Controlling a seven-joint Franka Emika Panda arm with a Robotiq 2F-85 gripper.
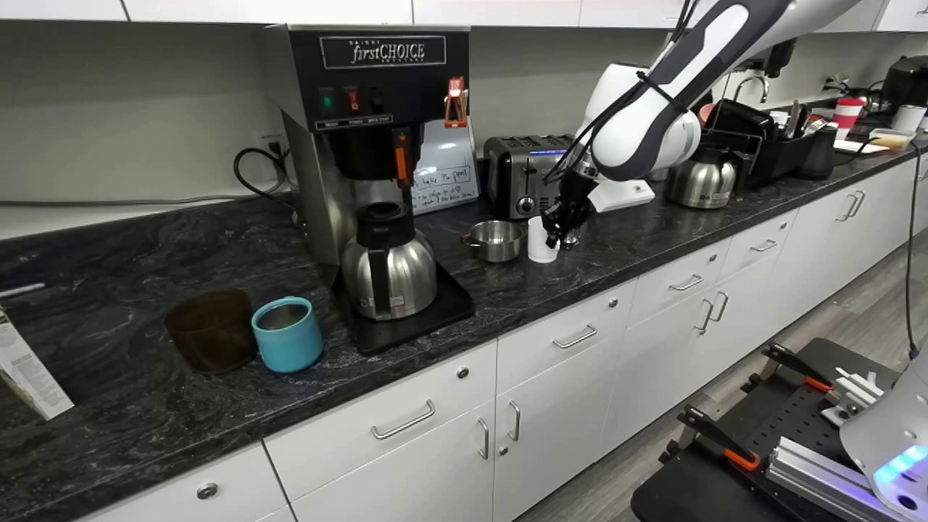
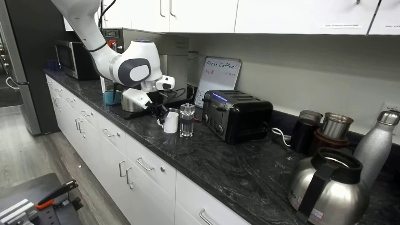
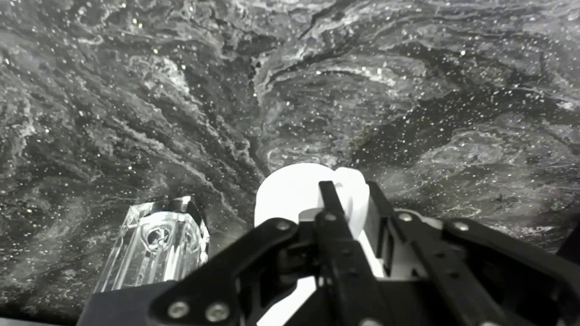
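A white mug stands upright on the dark counter beside a small metal pot. Around its handle is my gripper; the handle shows between the two black fingers, which are shut on it. In the second exterior view the gripper reaches down to the handle side of the white mug. The wrist view has the mug's pale body left of the fingers, its lower part hidden behind them. A clear faceted grinder stands close by the mug.
A toaster sits behind the mug and grinder. To the left in the first exterior view are a coffee maker with a steel carafe and a teal mug. Bare counter lies in front of the toaster.
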